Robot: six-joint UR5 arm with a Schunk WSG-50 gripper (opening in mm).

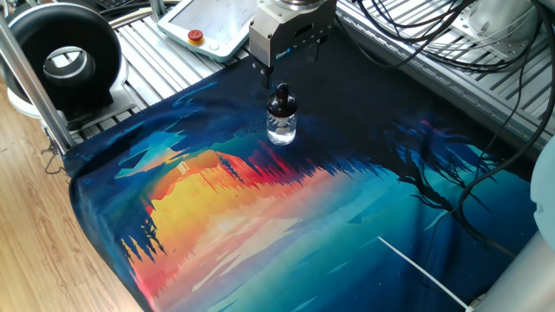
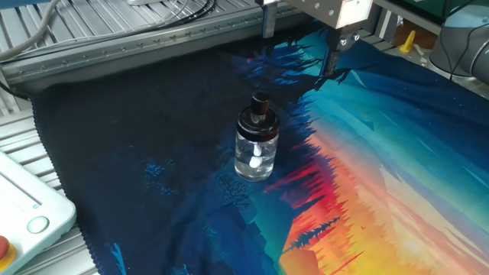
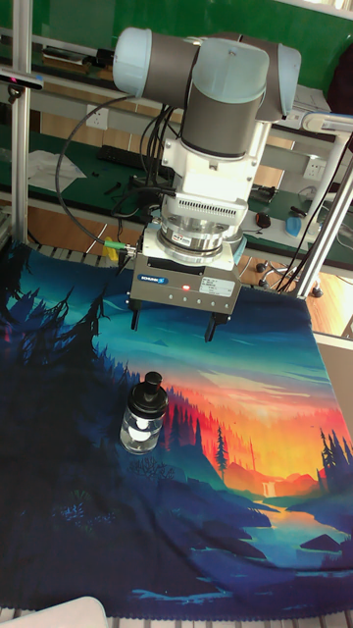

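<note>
A clear glass bottle (image 1: 282,130) with a black dropper-like cap stands upright on the dark part of the printed cloth. Clear liquid shows inside the bottle (image 2: 256,156) in the second view. Above the cloth hangs my gripper (image 3: 172,320), its two black fingers (image 3: 212,326) wide apart and pointing down. Nothing is between them. In the second view the gripper (image 2: 299,42) is at the top, behind and to the right of the bottle, apart from it. The bottle (image 3: 142,429) appears nearer the camera than the gripper in the third view.
A colourful landscape cloth (image 1: 260,225) covers the table, with slight folds and otherwise free room around the bottle. A tablet-like panel with a red button (image 1: 196,37) lies on the slatted surface beyond it. Black cables (image 1: 486,165) hang at the right. A black ring-shaped object (image 1: 69,65) stands left.
</note>
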